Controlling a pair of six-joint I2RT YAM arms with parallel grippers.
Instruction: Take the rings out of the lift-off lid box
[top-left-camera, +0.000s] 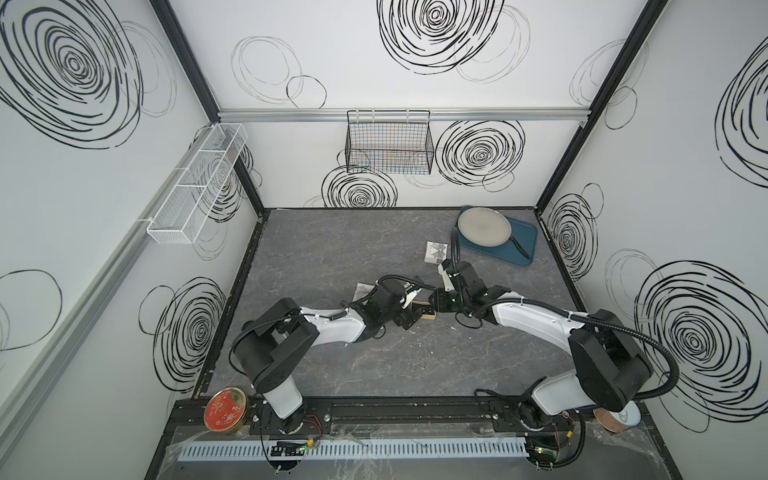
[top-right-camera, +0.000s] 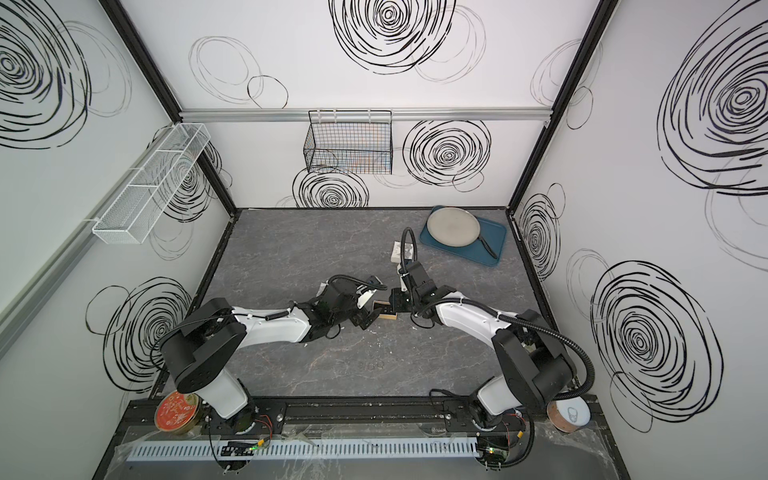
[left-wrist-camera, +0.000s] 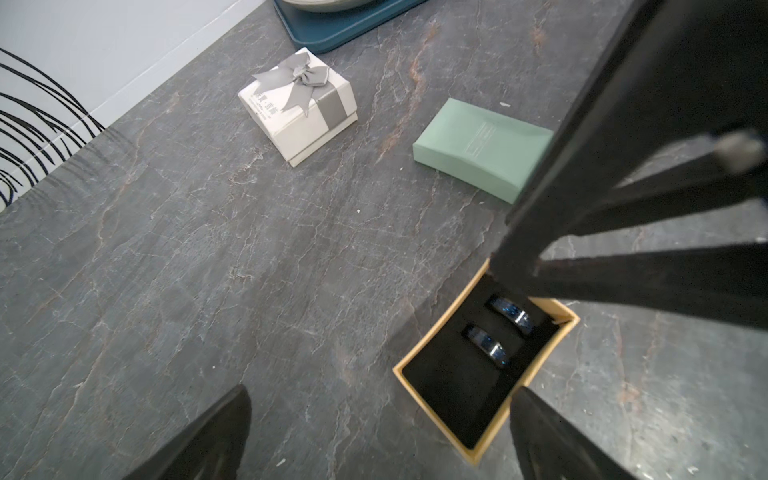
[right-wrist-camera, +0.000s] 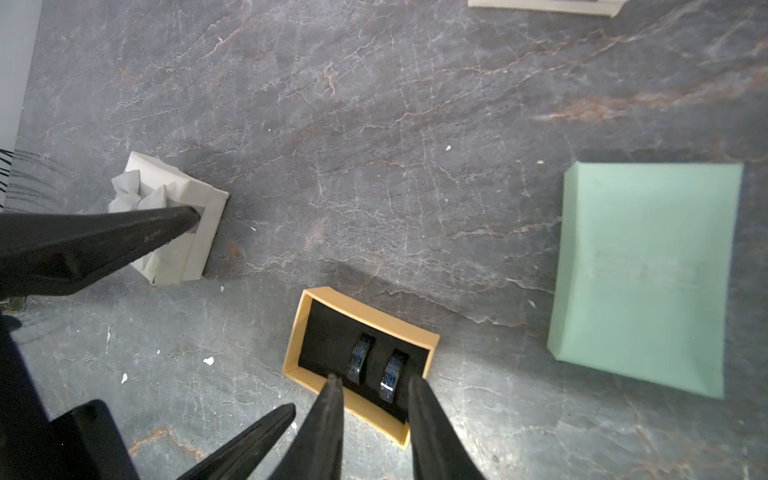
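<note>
An open yellow box (left-wrist-camera: 425, 406) with a black insert holds two dark blue shiny rings (left-wrist-camera: 485, 345), upright side by side, seen in both wrist views. My left gripper stands open beside the box, nothing between its fingers; in the right wrist view its long black fingers reach in from the left. My right gripper is over the box's near side with its fingertips apart, partly open, holding nothing that shows. A pale green rectangular lid or box (right-wrist-camera: 644, 264) lies apart on the table, to the right in the right wrist view.
A white gift box (left-wrist-camera: 296, 120) with a grey bow stands nearby. A blue tray (top-right-camera: 488, 244) with a pan (top-right-camera: 452, 226) sits at the back right. A wire basket (top-left-camera: 389, 144) hangs on the back wall. The table's back left is clear.
</note>
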